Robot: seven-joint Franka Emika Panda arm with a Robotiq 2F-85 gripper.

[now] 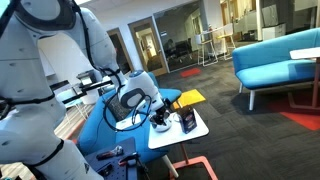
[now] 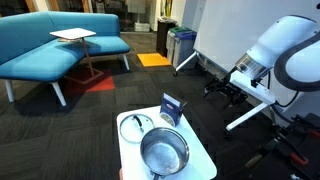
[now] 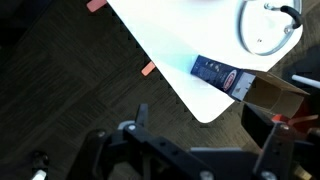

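My gripper is open, with its dark fingers apart and only floor showing between them. In exterior view 2 the gripper [image 2: 225,88] hangs to the right of the white table, apart from the objects. On that table [image 2: 202,165] an open-topped box [image 2: 172,108] stands upright near the far edge. The wrist view shows the box [image 3: 222,73] from above, with its dark printed side and brown inside. A metal pot [image 2: 165,150] sits at the near side of the table, and a clear lid [image 2: 130,126] with a dark handle lies beside it.
Dark carpet [image 2: 95,100] surrounds the white table. A blue sofa [image 2: 50,50] and another small table [image 2: 76,35] stand farther back. Bins [image 2: 181,48] stand by the whiteboard. The floor right of the box is clear.
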